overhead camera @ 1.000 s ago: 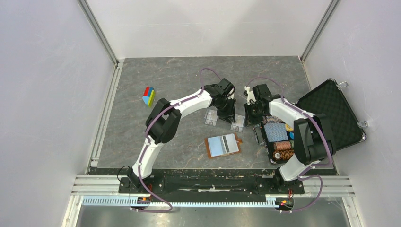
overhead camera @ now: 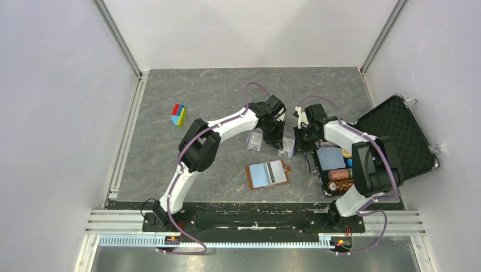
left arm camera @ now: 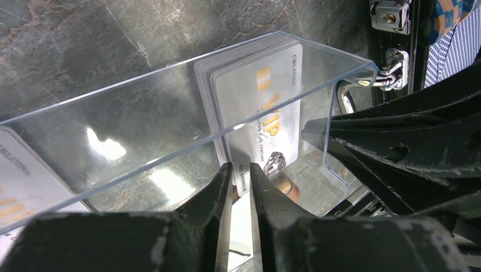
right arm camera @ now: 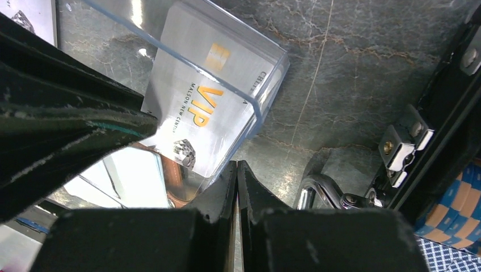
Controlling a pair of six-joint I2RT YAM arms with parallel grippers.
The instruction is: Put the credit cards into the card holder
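A clear plastic card holder (left arm camera: 142, 136) lies on the table with white cards at both ends. Its right end contains a stack of VIP cards (left arm camera: 261, 96), fanned slightly at the edge. More cards (left arm camera: 25, 170) show at its left end. My left gripper is open by a narrow gap at the near edge of the VIP stack; a card's lower corner shows between its fingertips, and whether they touch it is unclear. My right gripper is shut beside the holder's right end wall, with nothing visible between its fingers.
Nearer the front edge lies an open brown-edged notebook (overhead camera: 268, 174). An open black case (overhead camera: 397, 144) with several items stands at the right, its handle close to my right gripper. Colored blocks (overhead camera: 178, 114) sit at far left; the table there is otherwise clear.
Over the last second the holder with its cards and both grippers have shifted very slightly toward the right and front. The notebook and case have stayed put.
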